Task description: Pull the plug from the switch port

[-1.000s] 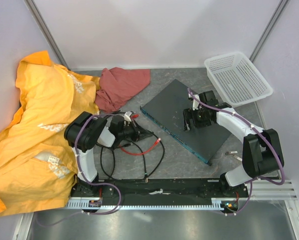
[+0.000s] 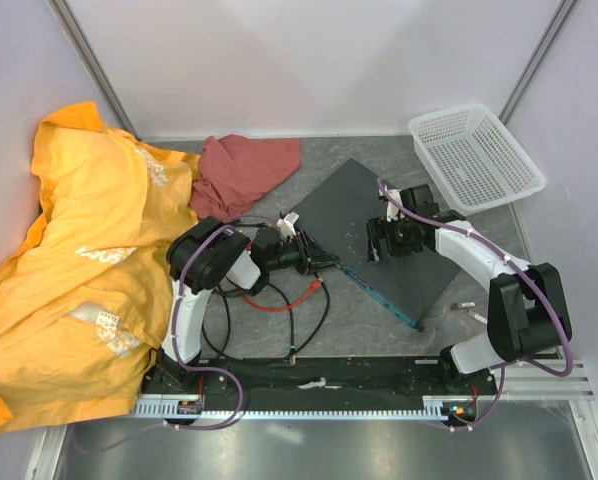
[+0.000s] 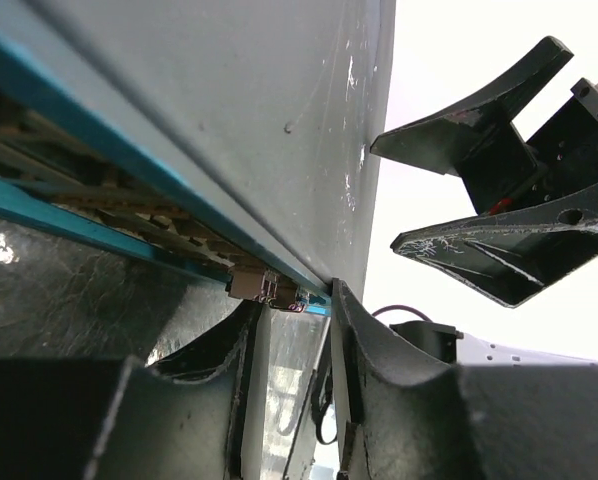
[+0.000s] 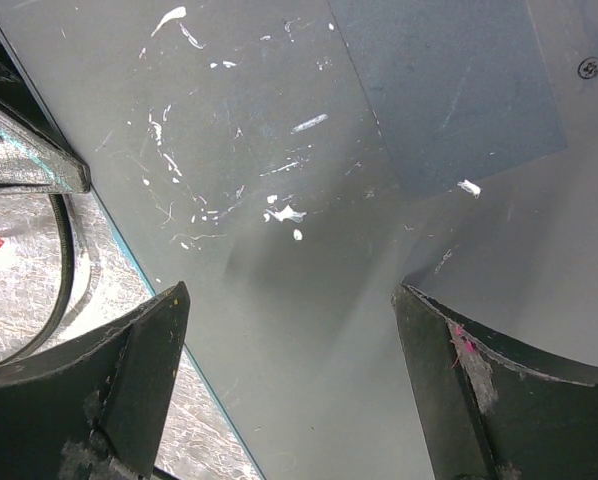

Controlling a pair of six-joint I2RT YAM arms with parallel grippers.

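Note:
The dark, flat switch point(image 2: 351, 200) lies on the table at an angle, its blue-edged port side point(image 2: 381, 296) facing the lower left. In the left wrist view, a small brownish, partly clear plug-like piece point(image 3: 262, 285) sits at that port edge. My left gripper is right at this edge, a gap showing between its fingertips near the piece; contact cannot be told. From above, the left gripper point(image 2: 334, 266) overlaps the port side. My right gripper stands open above the scratched switch top, nothing between its fingers.
Black cables point(image 2: 291, 325) and one with a red plug end point(image 2: 314, 286) lie on the grey table below the left arm. A white basket point(image 2: 524, 180) stands back right, a red cloth point(image 2: 241, 170) back left, and yellow cloth point(image 2: 69, 260) covers the left side.
My left gripper has moved right, from the cables to the switch's port side. Its fingers now overlap that edge from above. The right arm and the switch have not visibly moved.

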